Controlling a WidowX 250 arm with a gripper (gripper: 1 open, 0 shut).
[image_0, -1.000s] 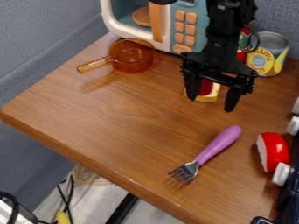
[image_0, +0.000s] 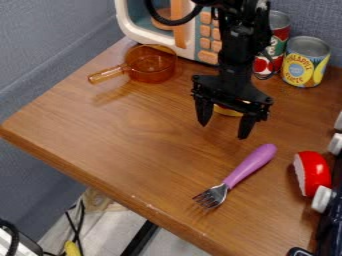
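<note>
The black gripper (image_0: 225, 124) hangs low over the wooden table (image_0: 120, 150), its two fingers spread apart. A yellow object (image_0: 230, 110) sits behind it, mostly hidden by the gripper; what lies between the fingers cannot be made out fully. A fork with a purple handle (image_0: 241, 172) lies in front of the gripper.
A brown pan (image_0: 150, 63) is at the back left, a toy microwave (image_0: 173, 22) behind it. Cans (image_0: 306, 61) stand back right. A red-and-white object (image_0: 311, 172) and dark items lie along the right edge. The left and middle table is otherwise clear.
The gripper has shifted left and slightly down, now covering more of the red and yellow object that showed between its fingers earlier.
</note>
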